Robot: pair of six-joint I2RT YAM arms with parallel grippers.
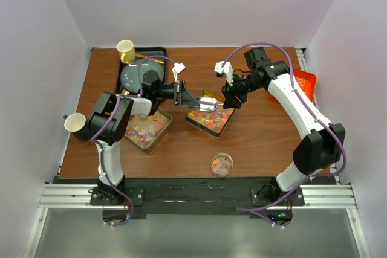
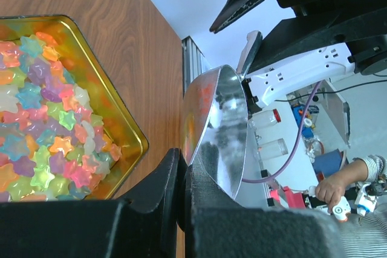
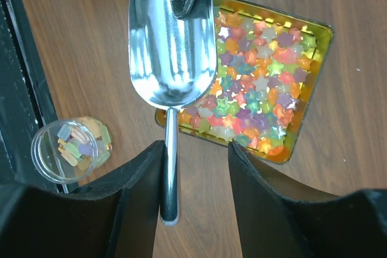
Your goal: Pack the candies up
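Note:
A shiny metal scoop (image 1: pixel 208 104) hangs over the gold tray (image 3: pixel 326 46) of star-shaped candies (image 3: pixel 260 83). My left gripper (image 1: pixel 198 103) is shut on the scoop's bowl; its fingers (image 2: pixel 169 179) meet the metal closely in the left wrist view. The scoop's handle (image 3: pixel 172 167) points toward my right gripper, which stands open. That handle lies along the left one of the right fingers (image 3: pixel 136 179), with a gap to the other; whether they touch I cannot tell. No candies show in the scoop's bowl.
A clear round jar (image 1: pixel 222 165) with candies stands near the front edge. Another candy tray (image 1: pixel 162 134) sits left, beneath my left arm. Behind are a dark tray with a grey plate (image 1: pixel 130 77) and a yellow mug (image 1: pixel 126 51). An orange bin (image 1: pixel 311 83) is at the right.

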